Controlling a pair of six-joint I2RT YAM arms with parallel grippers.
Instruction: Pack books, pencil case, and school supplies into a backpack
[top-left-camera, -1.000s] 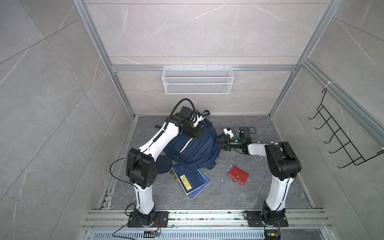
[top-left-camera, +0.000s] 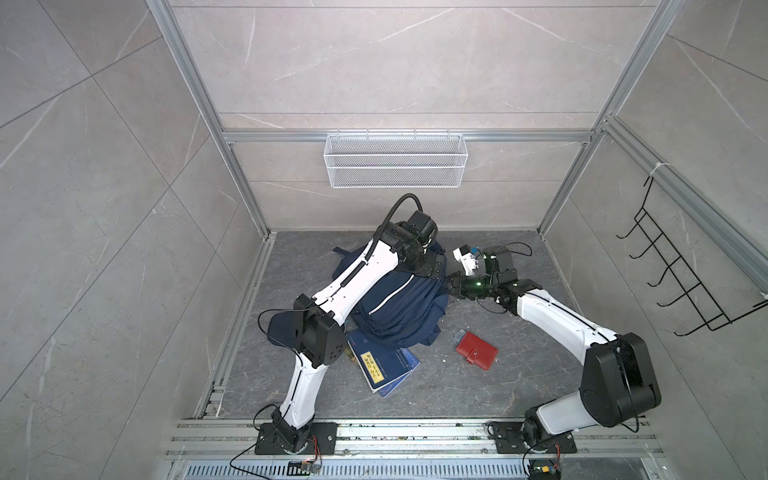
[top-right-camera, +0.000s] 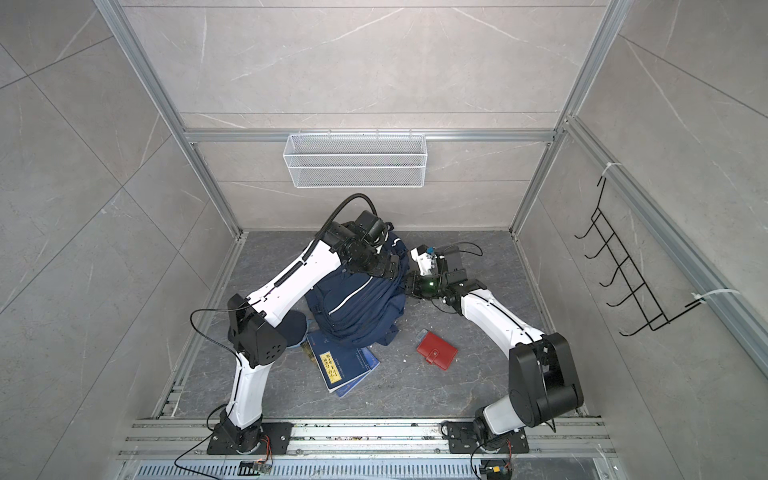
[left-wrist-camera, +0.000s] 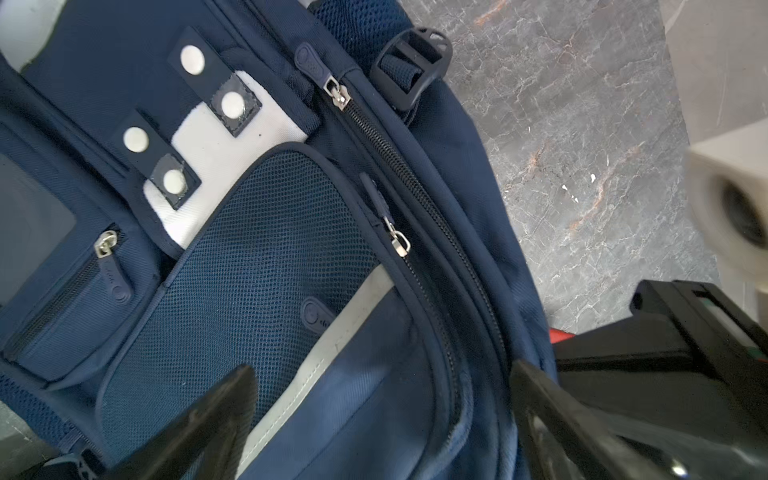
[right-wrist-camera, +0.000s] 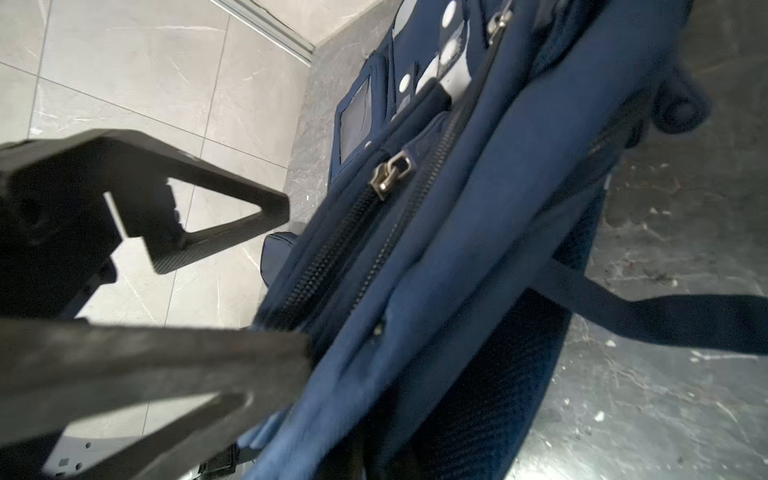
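Note:
A navy backpack (top-left-camera: 400, 312) lies mid-floor, its zippers, mesh pocket and snap tabs visible in the left wrist view. My left gripper hangs over it, open, fingers apart above the fabric. My right gripper (top-left-camera: 449, 284) is at the pack's right side; its fingers (right-wrist-camera: 224, 368) pinch the fabric beside the zippered edge. Blue books (top-left-camera: 376, 360) lie in front of the pack, with a dark round-edged item (top-right-camera: 292, 324) to their left, partly hidden by my left arm. A red case (top-left-camera: 476, 349) lies to the right.
A white wire basket (top-left-camera: 395, 160) hangs on the back wall; a black hook rack (top-left-camera: 672, 272) is on the right wall. Free floor surrounds the red case and the back right.
My left gripper has moved right over the pack. My right arm swung rightward at the elbow, its gripper staying by the pack, which shifted slightly right.

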